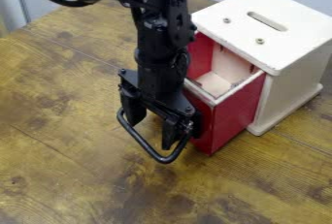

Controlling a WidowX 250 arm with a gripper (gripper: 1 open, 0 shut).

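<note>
The black arm hangs down in the middle of the view, its gripper [153,131] low in front of the open red drawer [227,116] of a white wooden cabinet [282,58]. A light, pale block or inner piece [218,82] shows inside the drawer, partly hidden by the arm. A curved black bar runs below the gripper's body; whether the fingers are open or shut is unclear, and I see no object between them.
Bare wooden table [65,121] fills the left side and the foreground. The cabinet and drawer take up the right side. A pale wall edge shows at the top left.
</note>
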